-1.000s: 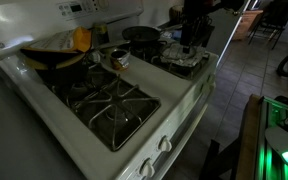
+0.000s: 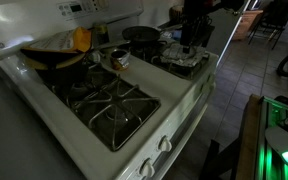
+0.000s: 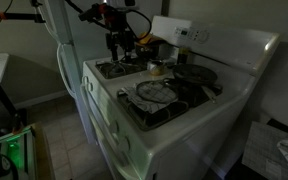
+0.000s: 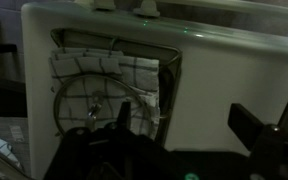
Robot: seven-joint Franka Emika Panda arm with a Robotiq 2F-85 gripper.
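My gripper stands open in the wrist view, one finger on either side of bare white stovetop, with nothing visible between them. To its left, a round glass lid [image 4: 59,115] lies over a checkered cloth [image 4: 139,70] on a burner grate. The same lid [image 3: 172,94] and cloth [image 3: 144,103] show on the near burner in the second exterior view. There the dark gripper [image 3: 116,46] hangs above the stove's other end. In the first exterior view the gripper [image 2: 190,45] is dark and its fingers are hard to make out.
A black pan [image 2: 141,34] stands on a rear burner, and a small metal pot [image 2: 120,60] is nearby. A dark pot [image 2: 56,68] with an orange cloth [image 2: 82,40] sits at the back left. The front-left grate [image 2: 114,112] is empty. Knobs [image 2: 164,144] line the stove's front.
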